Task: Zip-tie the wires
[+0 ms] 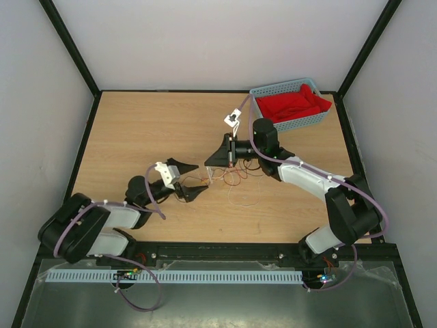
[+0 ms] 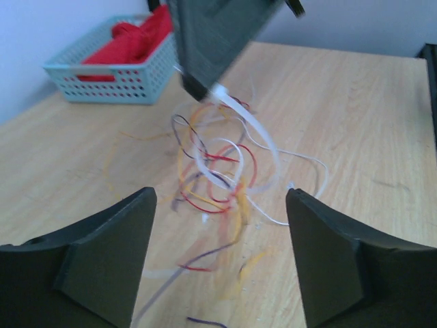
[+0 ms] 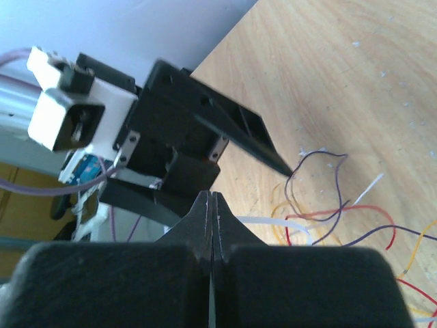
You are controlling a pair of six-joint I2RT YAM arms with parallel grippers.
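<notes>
A tangle of red, yellow, purple and white wires (image 1: pixel 232 176) lies on the table. My right gripper (image 1: pixel 210 161) is above it, shut, with a white zip-tie loop (image 2: pixel 263 140) hanging from its fingertips in the left wrist view. My left gripper (image 1: pixel 201 177) stands open to the left, its fingers spread wide with nothing held between them; in the right wrist view its black fingers (image 3: pixel 239 126) frame the space beside the wires.
A light blue basket (image 1: pixel 287 124) with red cloth sits at the back right. The wooden table (image 1: pixel 143 123) is clear at the back left and front middle.
</notes>
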